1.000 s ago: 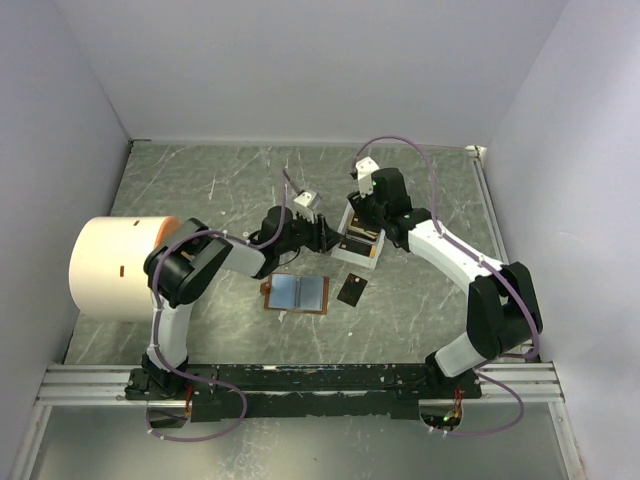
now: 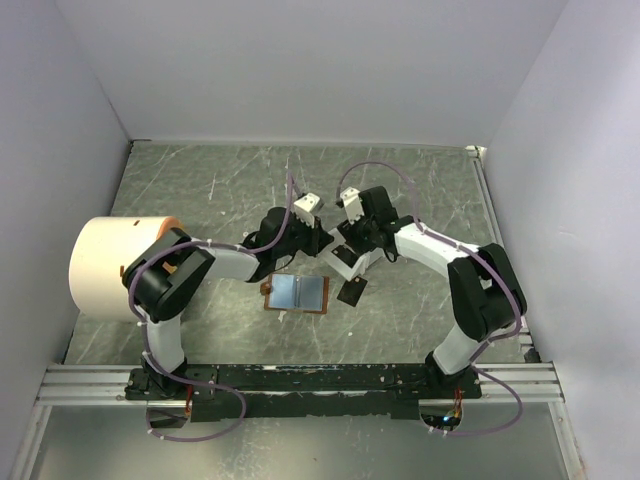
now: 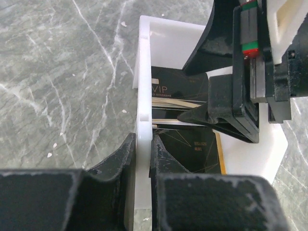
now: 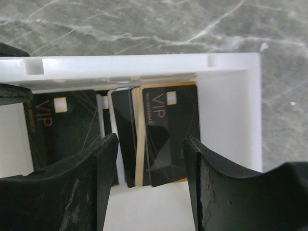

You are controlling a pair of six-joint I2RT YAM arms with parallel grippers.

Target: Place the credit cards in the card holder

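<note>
A white box (image 3: 143, 82) holds several black cards (image 4: 171, 134), some marked VIP, with a few leaning on edge against each other. My left gripper is shut on one side wall of this box. Over the cards my right gripper stands open, its fingertips on either side of the leaning cards; whether they touch any is unclear. One loose black card (image 2: 352, 291) lies flat on the table below the box. Left of that card, an opened brown case with grey-blue panels (image 2: 312, 293), seemingly the card holder, lies flat.
A large cream cylinder (image 2: 115, 268) sits at the table's left side, near the left arm. The marbled tabletop (image 2: 175, 195) is bare at the back left. Both grippers are close together at the box.
The box has turned and sits at a slant, where it stood straighter before. My right gripper has moved left and toward the table's front; the left gripper has moved only a little.
</note>
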